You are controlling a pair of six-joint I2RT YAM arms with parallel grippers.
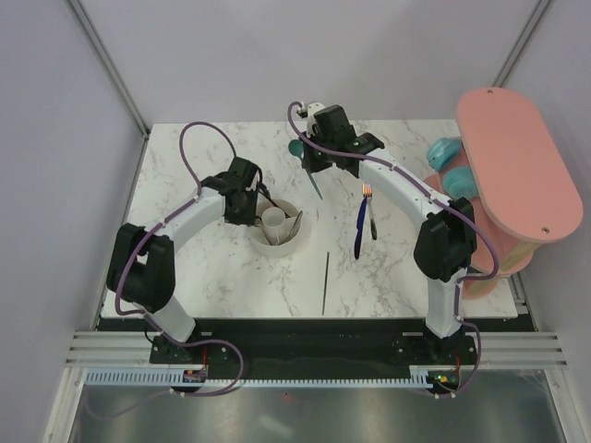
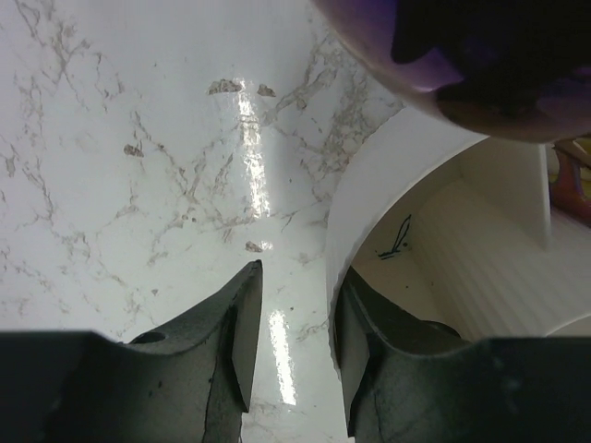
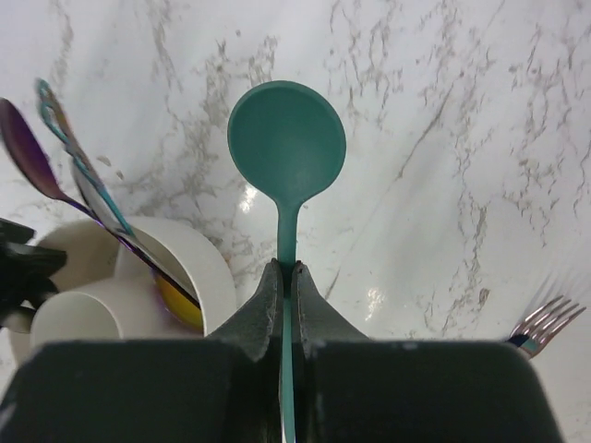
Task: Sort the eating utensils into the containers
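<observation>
My right gripper is shut on the handle of a green spoon (image 3: 287,138), held above the table to the right of the white container (image 1: 271,252). My left gripper is part open at that container's left rim (image 2: 338,240), one finger outside the wall and one inside; it grips nothing firmly that I can see. Inside the container stand a white inner cup (image 1: 273,220) and several utensils, among them a purple spoon (image 3: 28,152). On the table lie a fork (image 1: 367,192), a blue knife (image 1: 359,231) and a thin dark stick (image 1: 325,281).
A pink shelf (image 1: 522,166) with teal bowls (image 1: 460,182) stands at the right edge. Bare marble shows left of the container and at the table's front. In the left wrist view, a blurred purple utensil (image 2: 443,74) sits close to the camera.
</observation>
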